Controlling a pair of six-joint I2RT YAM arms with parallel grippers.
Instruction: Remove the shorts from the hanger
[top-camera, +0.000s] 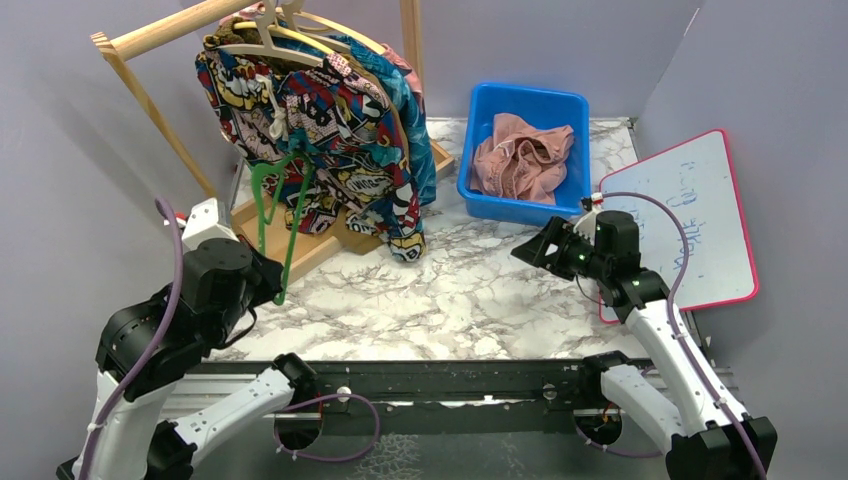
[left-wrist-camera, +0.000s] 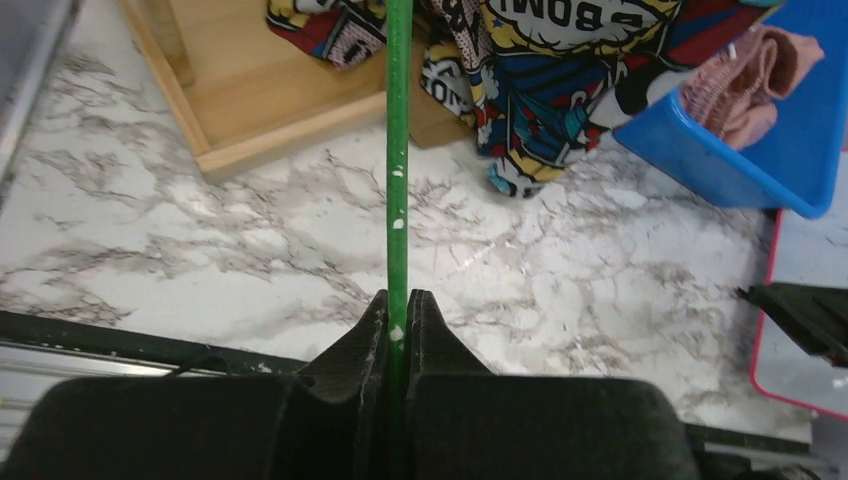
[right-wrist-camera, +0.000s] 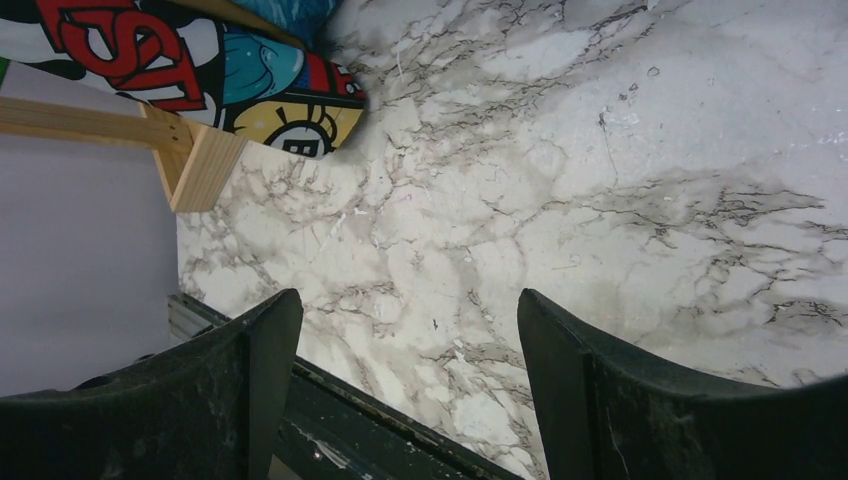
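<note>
My left gripper is shut on the lower bar of a green hanger (top-camera: 291, 240), which stands up bare from the fingers in front of the rack. Pink cloth, perhaps the shorts (top-camera: 522, 158), lies crumpled inside the blue bin (top-camera: 482, 202). Comic-print shorts (top-camera: 340, 150) hang on a pale hanger (top-camera: 275, 48) on the wooden rack (top-camera: 180, 27), just behind the green hanger. Off to the right, above the marble table, my right gripper (top-camera: 538, 255) is open, with only bare tabletop between its fingers in the right wrist view.
Further garments, one of them teal (top-camera: 415, 120), hang behind the printed shorts. A whiteboard (top-camera: 690, 220) with a red edge lies to the right, partly beneath the right arm. The table's middle (top-camera: 440, 310) is clear.
</note>
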